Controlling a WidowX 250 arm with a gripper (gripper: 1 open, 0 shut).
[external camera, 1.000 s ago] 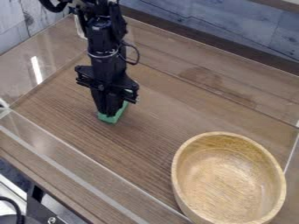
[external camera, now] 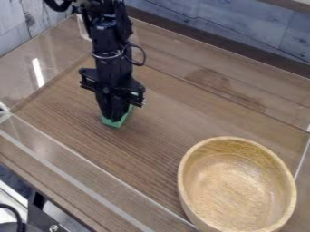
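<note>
The black robot gripper [external camera: 111, 98] hangs down at the left-centre of the camera view, low over the wooden table. A green object [external camera: 119, 119] lies directly beneath it on the tabletop, partly hidden by the fingers. Whether the fingers are shut on it is hard to make out.
A large empty tan bowl [external camera: 237, 186] stands at the lower right. The middle and upper right of the wooden tabletop [external camera: 194, 91] are clear. Cables lie past the table's edge at the lower left.
The gripper has shifted very slightly. Otherwise the scene looks the same.
</note>
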